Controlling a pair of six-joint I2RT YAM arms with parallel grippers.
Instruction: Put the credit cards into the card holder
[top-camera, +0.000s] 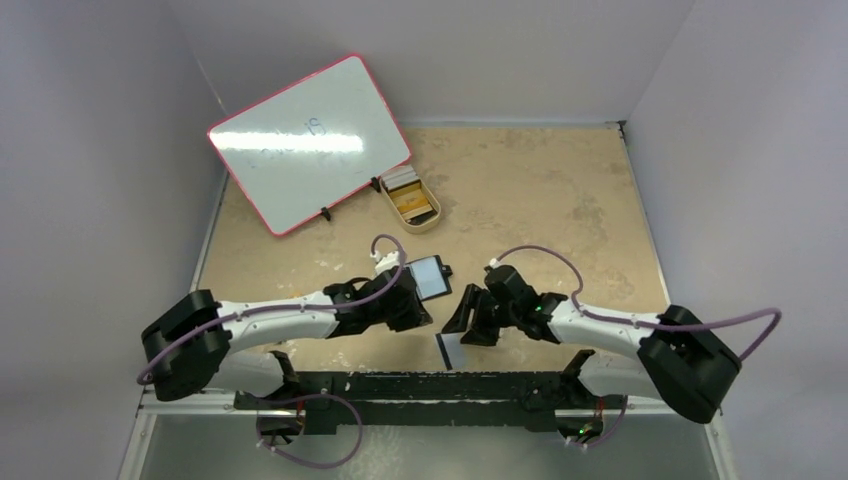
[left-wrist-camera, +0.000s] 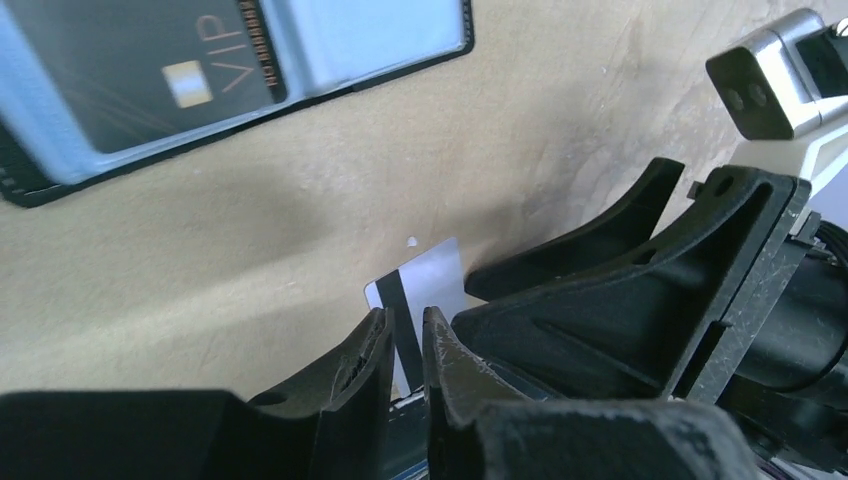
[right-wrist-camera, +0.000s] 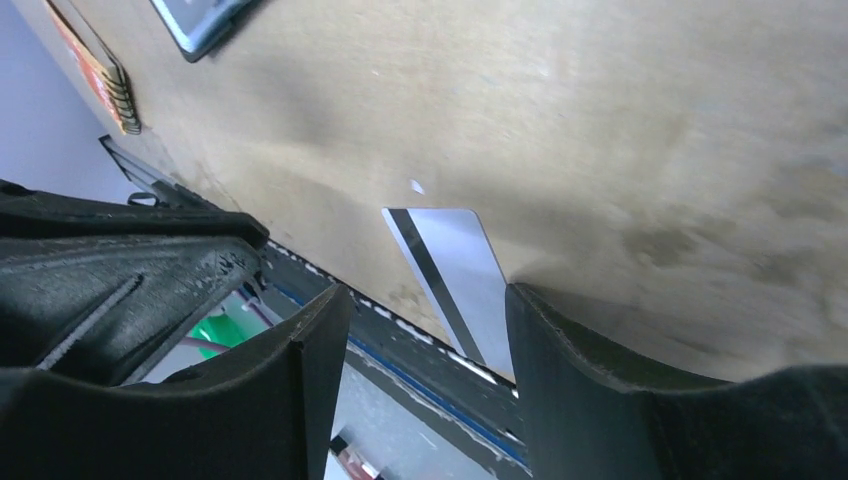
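A white card with a dark stripe (top-camera: 451, 350) (left-wrist-camera: 438, 280) (right-wrist-camera: 455, 270) lies flat at the table's front edge. My right gripper (top-camera: 468, 325) stands open low over it, one fingertip at the card's edge. My left gripper (top-camera: 415, 320) is shut, just to the left of the right one; whether anything is between its fingertips cannot be seen. The card holder (top-camera: 430, 277) (left-wrist-camera: 370, 35), a black-edged open case with a dark card in it, lies behind my grippers, partly hidden by the left arm in the top view.
A tan box (top-camera: 410, 205) with cards stands at the back, beside a whiteboard (top-camera: 290, 170) on the left. The right rear of the table (top-camera: 540, 190) is clear.
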